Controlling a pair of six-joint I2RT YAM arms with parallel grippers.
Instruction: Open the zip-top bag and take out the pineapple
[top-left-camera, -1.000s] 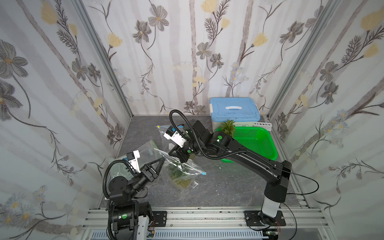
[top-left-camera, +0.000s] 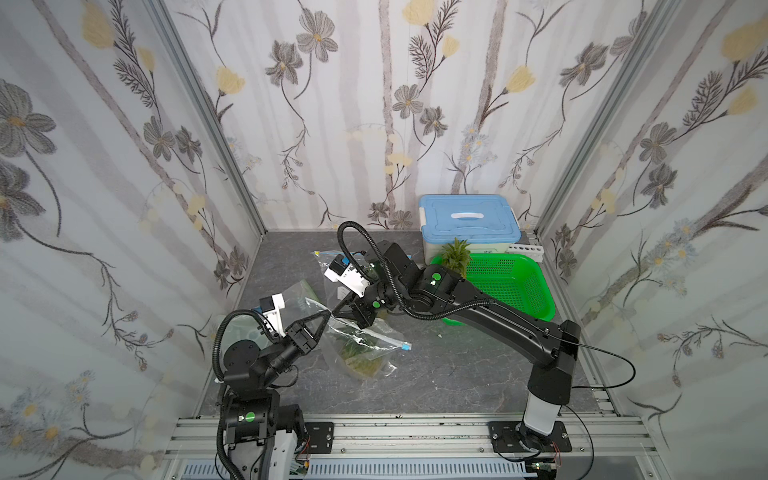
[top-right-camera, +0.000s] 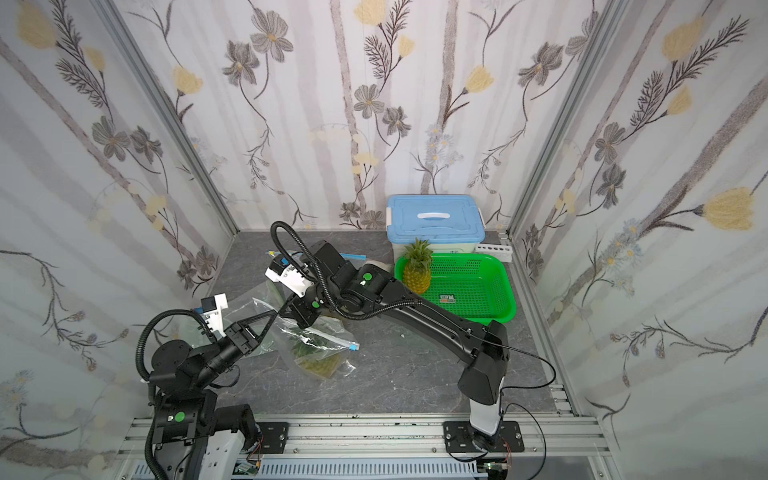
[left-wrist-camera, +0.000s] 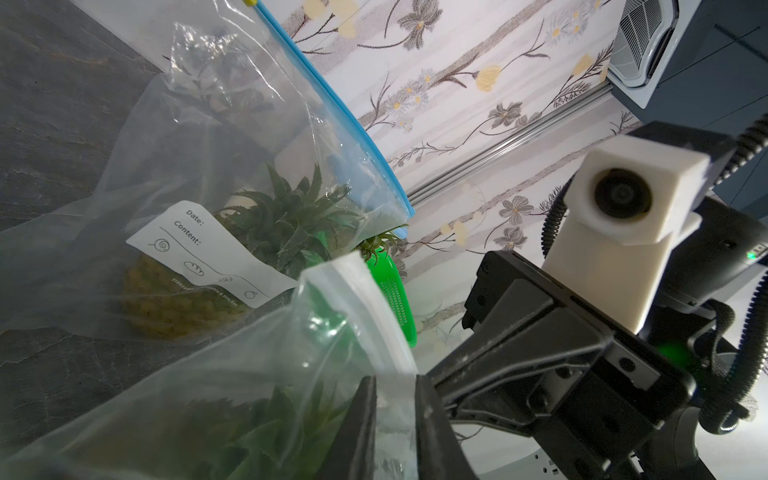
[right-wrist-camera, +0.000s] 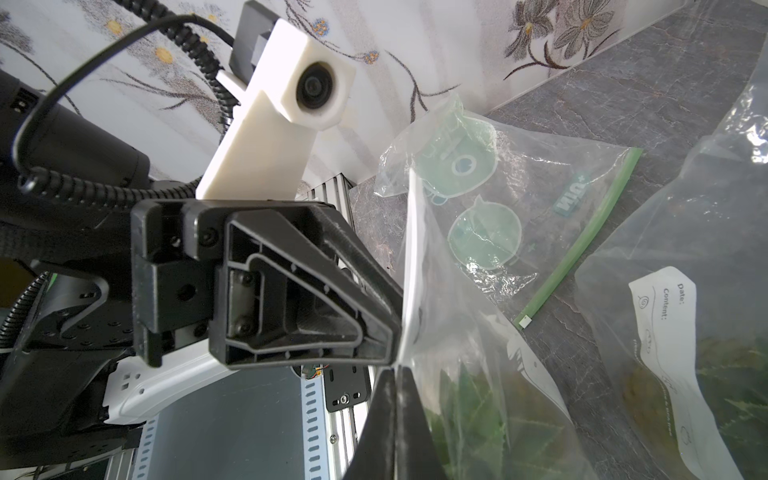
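A clear zip top bag (top-left-camera: 364, 356) with a leafy pineapple (right-wrist-camera: 472, 408) inside lies at mid-table, its white zip strip (left-wrist-camera: 372, 320) raised at the mouth. At the strip's left end my left gripper stands part open, with strip and film showing in the gap between its fingers. My right gripper is shut right at the strip's edge, and whether film is pinched in it cannot be told. The two grippers' tips are almost touching. In the top views, the right arm partly covers the bag.
Another bagged pineapple (left-wrist-camera: 184, 296) with a blue zip (left-wrist-camera: 336, 104) lies behind. A flat green-zip bag is at left. The green basket (top-right-camera: 492, 276) holds a bare pineapple (top-right-camera: 417, 276), before a blue-lidded box (top-left-camera: 468, 216). Table front right is clear.
My left gripper has edged slightly right towards the right gripper. The bag's strip has shifted at its left end, while the right arm has barely moved.
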